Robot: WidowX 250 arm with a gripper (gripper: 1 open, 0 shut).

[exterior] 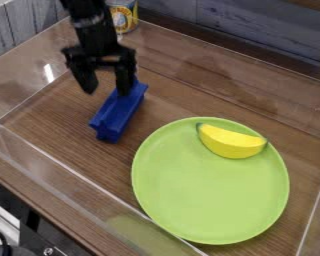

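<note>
My gripper [101, 70], black and blurred, hangs above the upper left of the table with its fingers open. Just below and right of it a blue block [116, 114] lies on the wood, its far end partly hidden by the right finger. A yellow banana [231, 141] rests on a large green plate [203, 195] at the lower right.
A can [120, 16] stands at the back, partly behind the arm. The wooden table [230, 75] is clear at the upper right and to the left of the block. The table's edge runs along the lower left.
</note>
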